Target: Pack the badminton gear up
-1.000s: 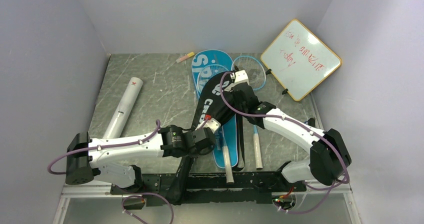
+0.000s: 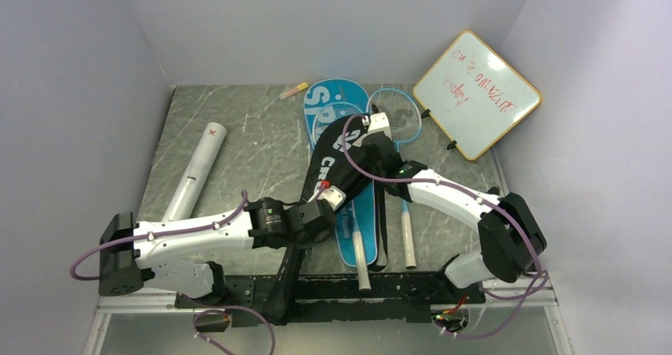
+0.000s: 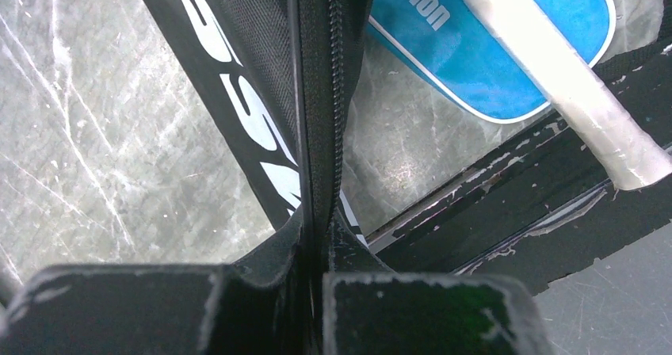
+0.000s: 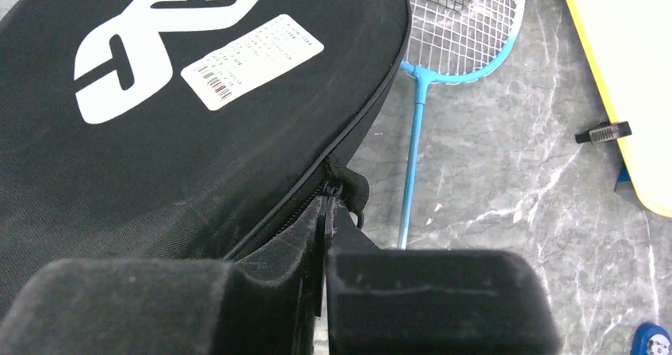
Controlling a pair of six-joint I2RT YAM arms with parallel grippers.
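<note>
A black bag (image 2: pixel 325 173) with white lettering lies diagonally over the blue racket bag (image 2: pixel 322 90) and two rackets, one with its head (image 2: pixel 395 109) at the back, one with its white handle (image 3: pixel 555 78) pointing to the front edge. My left gripper is shut on the black bag's zippered edge. My right gripper is shut at the black bag's upper zipper, by the zipper pull (image 4: pixel 333 188); whether anything thin is between its fingertips is hard to see.
A white shuttlecock tube (image 2: pixel 194 169) lies on the left. A whiteboard (image 2: pixel 475 93) stands at the back right. A small yellow-and-pink object (image 2: pixel 294 90) lies at the back. The table between the tube and the black bag is clear.
Both arms have shifted slightly leftward in the top view, the black bag with them. The rest looks the same.
</note>
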